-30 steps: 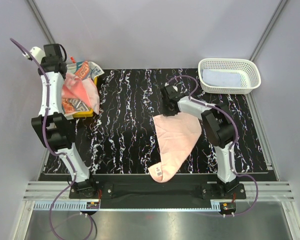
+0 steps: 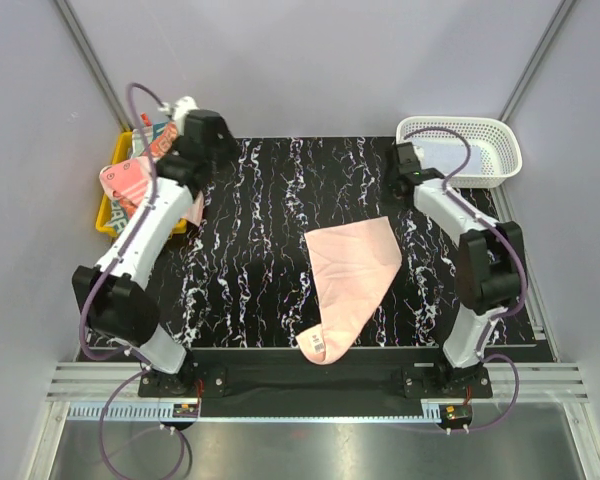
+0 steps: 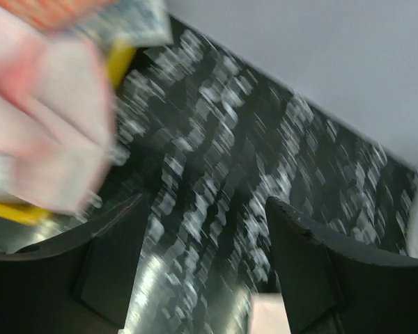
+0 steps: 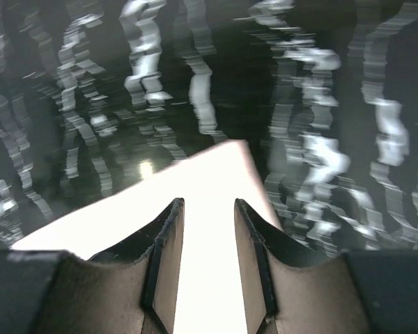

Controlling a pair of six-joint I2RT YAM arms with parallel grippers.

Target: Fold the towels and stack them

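Observation:
A pink towel (image 2: 355, 275) lies spread on the dark marbled table, its near end bunched over at the front edge. In the right wrist view, one corner of that towel (image 4: 226, 160) shows beyond my right gripper, which is part open with no cloth seen gripped. From above, the right gripper (image 2: 398, 195) hangs near the towel's far right corner. My left gripper stands open and empty over the table, right of the yellow bin (image 2: 106, 205). More towels, one of them pink (image 2: 128, 180), are heaped in that bin.
A white basket (image 2: 510, 150) holding a folded pale blue cloth (image 2: 450, 158) stands at the back right, close to my right arm. Bare table (image 2: 250, 260) lies between the bin and the spread towel.
My left arm has swung right, away from above the bin. My right gripper has left the towel's far left corner and moved right. The spread towel looks unmoved.

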